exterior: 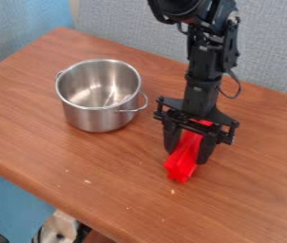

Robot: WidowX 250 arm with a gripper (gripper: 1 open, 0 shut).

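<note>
My black gripper [188, 142] points down at the right of center, low over the wooden table, shut on a red object [181, 169] that lies along the tabletop between and below its fingers. Part of the red object is hidden behind the gripper. To the left stands a silver metal pot [87, 114] with side handles, apart from the gripper.
The wooden table [83, 161] has clear room in front and at the far left. A grey padded wall [133, 28] runs behind it. Beyond the table's front-left edge are a blue surface and some small items at the bottom corner.
</note>
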